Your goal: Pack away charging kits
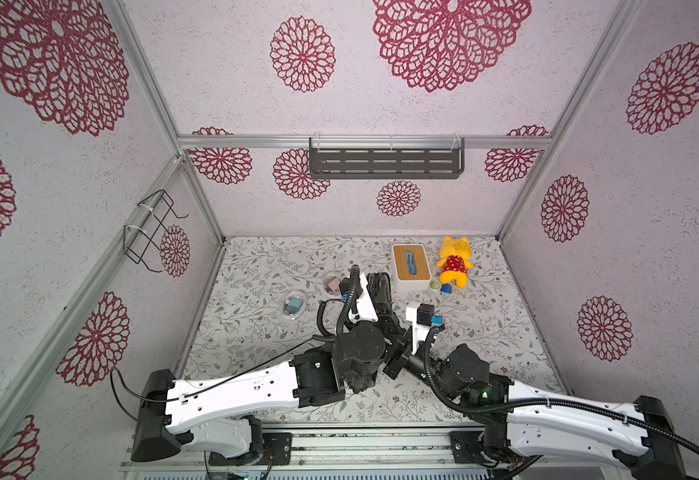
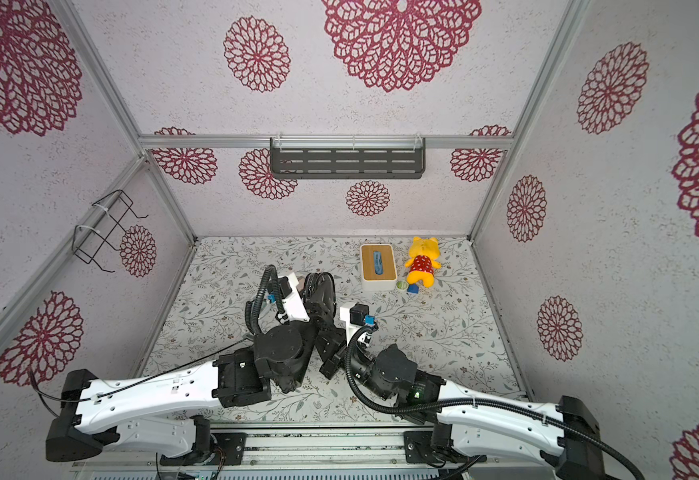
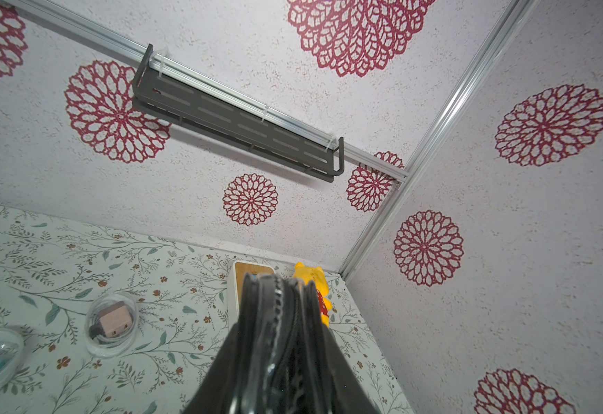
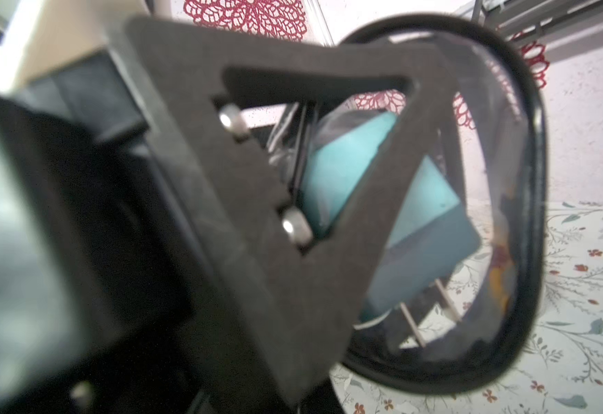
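Observation:
A clear, black-rimmed case [image 4: 537, 207] stands on edge in the right wrist view, with a teal charger [image 4: 434, 196] inside. My left gripper is shut on this case and holds it above the table. One triangular left finger [image 4: 398, 165] covers part of it. My right gripper [image 1: 395, 364] is shut close against the left wrist; its tips are hard to make out, and nothing shows held. On the table lie two more clear cases, one with a teal charger [image 1: 293, 305], the other with a pink charger [image 3: 116, 318].
A white-walled tray [image 1: 395, 268] holding a blue item [image 1: 411, 262] stands at the back, beside a yellow plush bear [image 1: 455, 268]. Small green [image 1: 435, 285] and blue [image 1: 446, 289] objects lie near the bear. Table space is free at left and right; the arms crowd the middle.

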